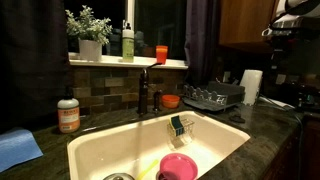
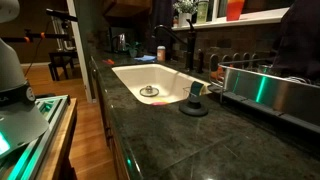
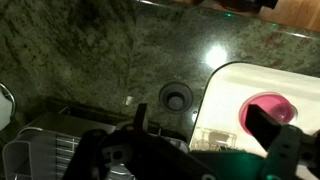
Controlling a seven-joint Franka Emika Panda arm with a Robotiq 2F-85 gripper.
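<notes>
My gripper shows as dark fingers along the bottom of the wrist view, apart from each other with nothing visible held between them. It hangs above the counter and the edge of the white sink (image 3: 238, 78). A pink bowl (image 3: 281, 107) lies in the sink, partly covered by one finger. In exterior view 1 the same pink bowl (image 1: 179, 166) is at the sink's near side, with a yellow item (image 1: 151, 171) beside it. A wire caddy (image 1: 180, 130) with a sponge stands at the basin's far wall. A small black round piece (image 3: 175, 97) rests on the counter.
The metal dish rack (image 1: 214, 98) stands on the counter behind the sink's right end. An orange bowl (image 1: 170, 101) and the dark faucet (image 1: 143, 92) are behind the basin. A soap bottle (image 1: 68, 112) and blue cloth (image 1: 17, 148) lie left. Much of the dark countertop (image 2: 225, 145) is clear.
</notes>
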